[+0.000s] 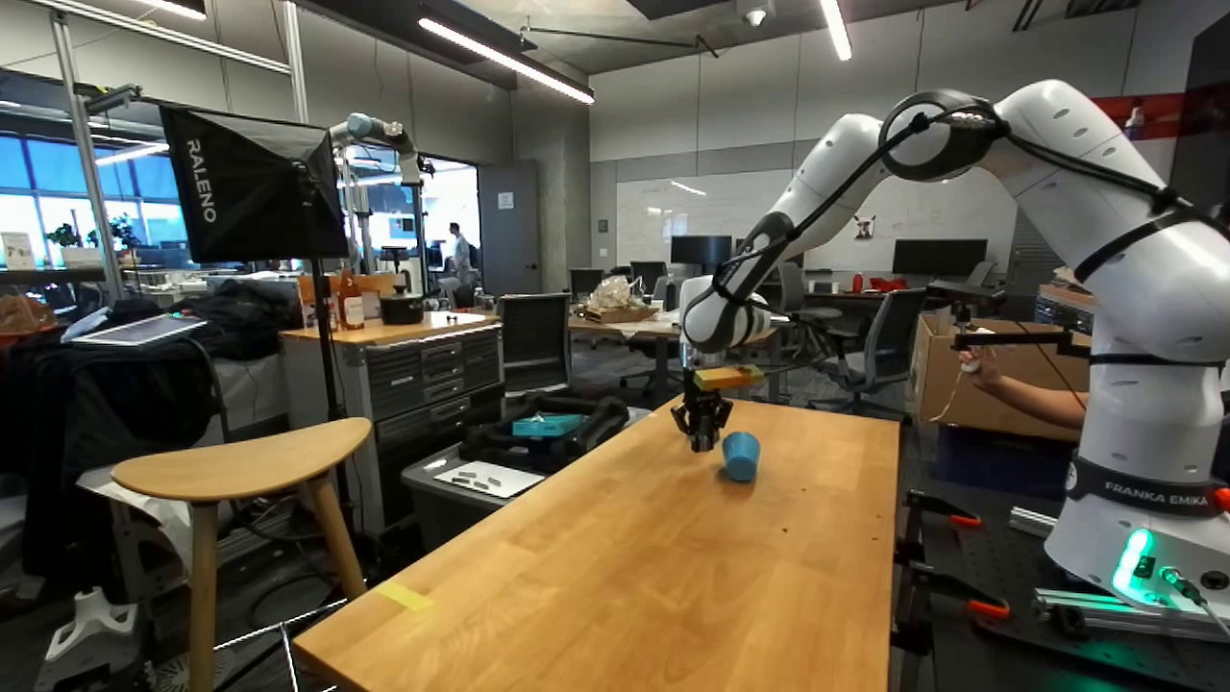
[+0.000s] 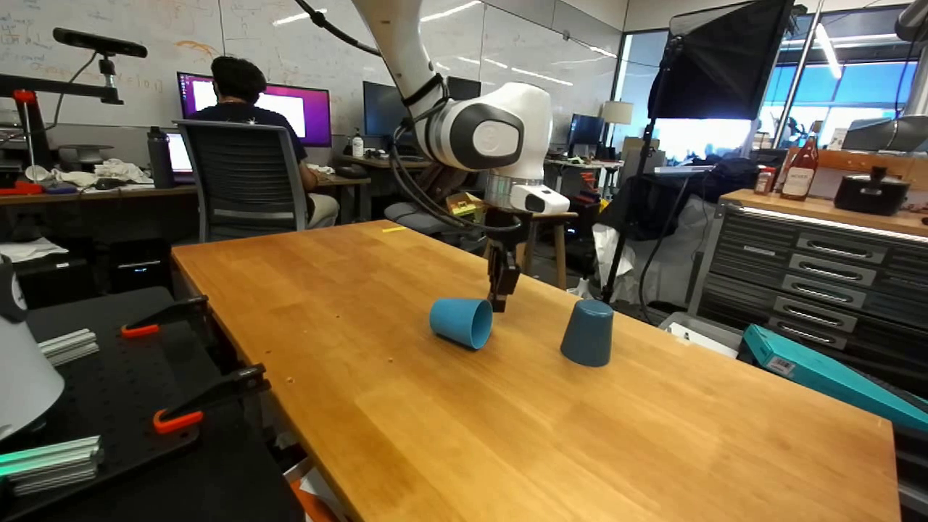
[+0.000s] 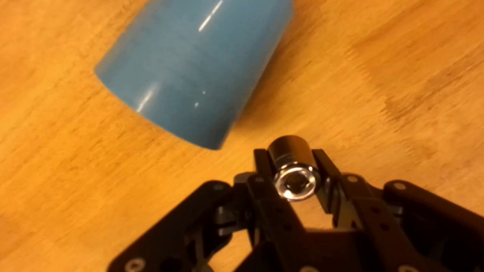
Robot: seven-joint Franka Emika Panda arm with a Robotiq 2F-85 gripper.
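A light blue cup (image 2: 461,322) lies on its side on the wooden table (image 2: 348,287), its open end towards my gripper (image 2: 498,306). In the wrist view the gripper is shut on a small metallic cylinder (image 3: 291,152) with a shiny ring-shaped end. Beyond the fingertips, up and to the left, is the blue cup (image 3: 195,68), not between the fingers. A darker blue cup (image 2: 588,333) stands upside down on the other side of the gripper. Exterior view 1 shows the gripper (image 1: 702,442) low over the table, just left of the lying cup (image 1: 741,457).
Much of the tabletop (image 1: 646,577) is bare. Clamps (image 1: 957,588) grip the edge on the robot base side. A grey bin (image 1: 444,496) and a wooden stool (image 1: 242,461) stand beside the opposite edge.
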